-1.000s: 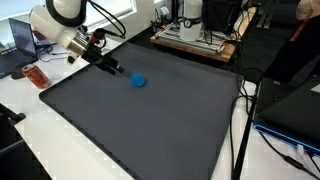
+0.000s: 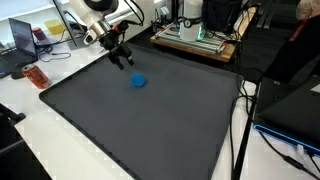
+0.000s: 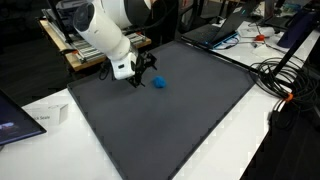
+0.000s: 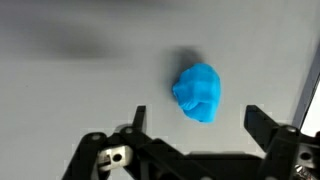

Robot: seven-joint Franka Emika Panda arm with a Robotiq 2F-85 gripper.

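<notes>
A small, crumpled blue object (image 4: 197, 92) lies on the dark table. In exterior view 1 the blue object (image 2: 138, 80) is in the upper middle, and exterior view 2 shows the same blue object (image 3: 159, 82) right of the arm. My gripper is open, its dark fingers wide apart at the bottom of the wrist view, with the blue object beyond and between their lines. Exterior view 1 places the gripper (image 2: 123, 62) behind and left of the object, apart from it. Nothing is held.
Most of the dark tabletop (image 2: 150, 125) is bare. An orange-red can (image 2: 36, 76) and a laptop (image 2: 25, 38) stand off its left side. Cables (image 3: 290, 90) hang beyond the table in exterior view 2. A wooden-edged shelf (image 2: 200, 42) with items is behind.
My gripper has shifted right in exterior view 1, nearer the blue object, and the arm has turned. The blue object stays where it was.
</notes>
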